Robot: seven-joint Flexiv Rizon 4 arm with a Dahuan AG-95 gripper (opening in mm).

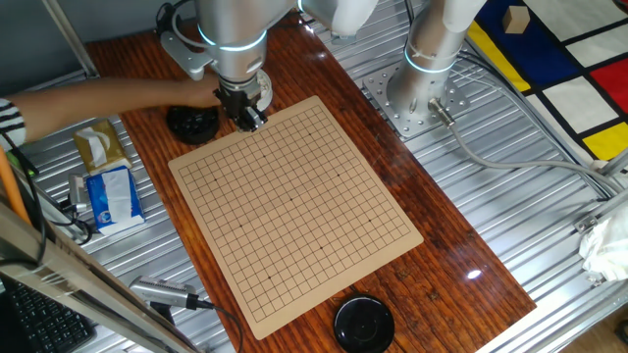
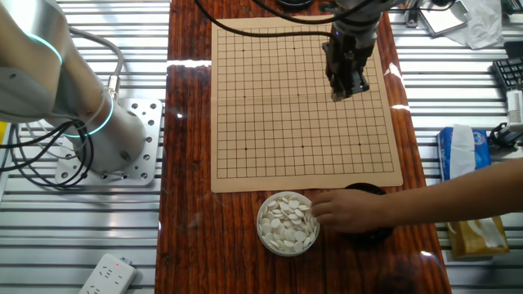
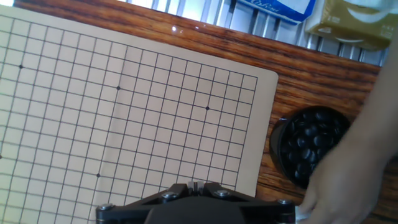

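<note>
My gripper (image 1: 253, 122) hangs above the edge of the wooden grid board (image 1: 294, 216), pointing down. In the wrist view the fingertips of the gripper meet at the bottom centre; it looks shut, and nothing shows between them. The board's grid is bare of stones. A white bowl (image 2: 288, 223) full of white stones sits just off the board's edge, and a person's hand (image 2: 347, 211) is at its rim. Beside it stands a black bowl (image 3: 311, 144) of black stones, partly hidden by the arm. In exterior view 1 my gripper partly covers the white bowl (image 1: 263, 91).
A round black dish (image 1: 363, 324) rests on the brown table beyond the board's opposite edge. Off the table's side lie blue (image 1: 115, 199) and yellow (image 1: 102, 147) tissue packs. The person's forearm (image 1: 108, 106) reaches across close to my gripper.
</note>
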